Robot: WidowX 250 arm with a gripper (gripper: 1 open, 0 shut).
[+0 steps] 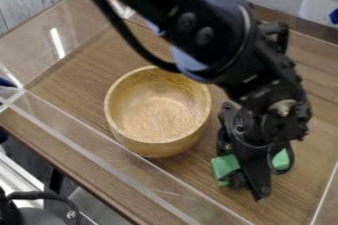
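A dark robot gripper (pixel 248 160) is low over the wooden table at the lower right, around a green block (pixel 224 168) that it partly hides. Whether the fingers grip the block cannot be made out. A round wooden bowl (pixel 157 111) sits just left of the gripper, apart from the block.
The wooden table (pixel 82 91) has free room left of and behind the bowl, with clear tape or strips along its left and front edges. A white container (pixel 319 7) stands at the back right. Dark equipment (pixel 34 209) is at the lower left, off the table.
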